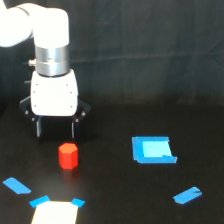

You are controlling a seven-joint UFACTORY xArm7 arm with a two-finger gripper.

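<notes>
My white gripper (55, 128) hangs at the upper left, its two dark fingers apart with nothing seen between them. A small red block (68, 156) stands on the black table just below and slightly right of the fingers, apart from them.
A blue-taped square (138, 148) with a light center lies at right of middle. A pale square (55, 214) with blue tape corners is at the bottom left, cut off by the edge. Short blue tape strips (187, 195) lie left and right. The middle table is clear.
</notes>
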